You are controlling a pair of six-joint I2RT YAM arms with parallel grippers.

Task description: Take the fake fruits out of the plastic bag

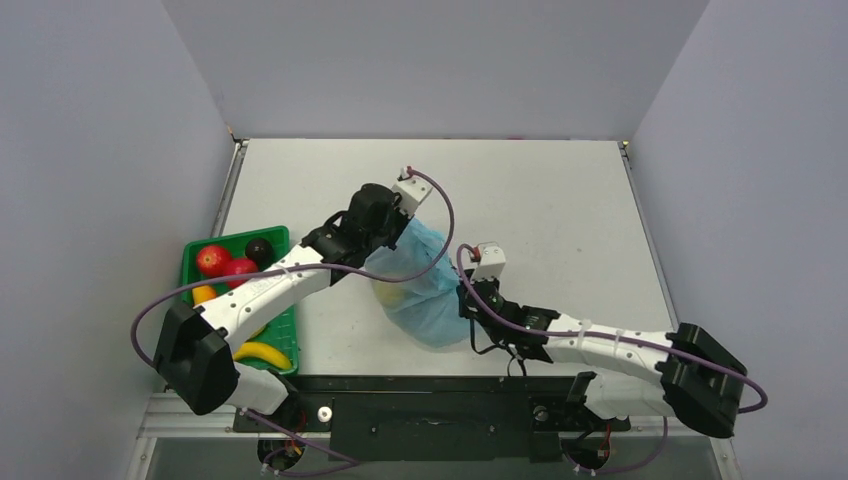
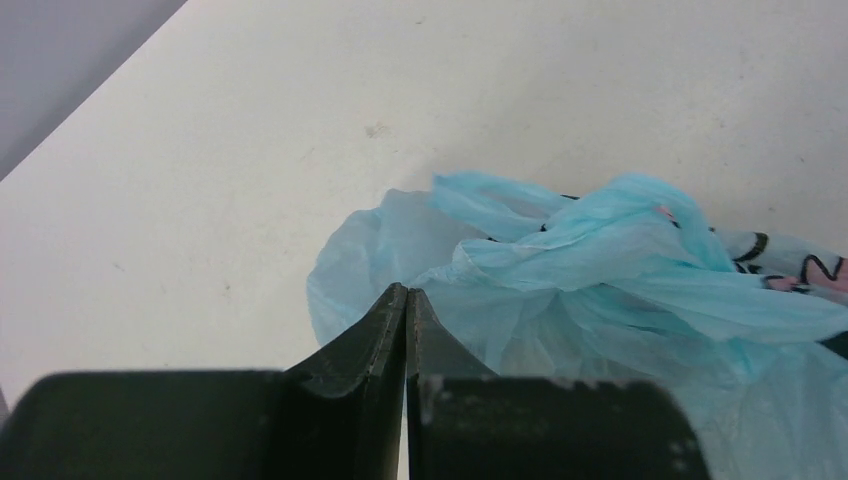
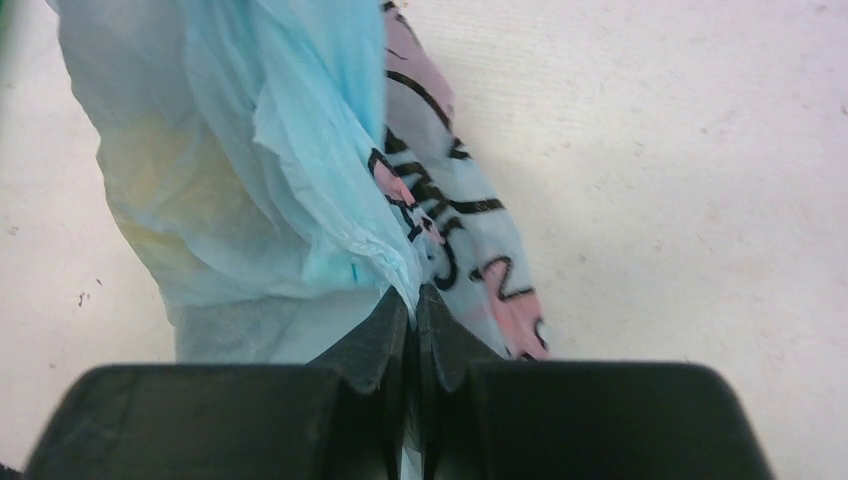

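The light blue plastic bag (image 1: 425,312) lies bunched on the table between both arms, black lettering and pink patches on its side. Through its thin film a pale yellow shape (image 3: 160,195) shows in the right wrist view. My right gripper is shut on a twisted strand of the bag, which runs between its fingers. The left gripper is shut above the bag's other side, with no plastic visible between its fingers; whether it touches the film I cannot tell. The bag's opening is not clearly visible.
At the left stands a green basket (image 1: 291,322) with a red tomato (image 1: 212,260), another red fruit (image 1: 240,268), a dark round fruit (image 1: 260,250) and a banana (image 1: 262,353). The left forearm crosses over it. The table's back and right side (image 1: 560,220) are bare.
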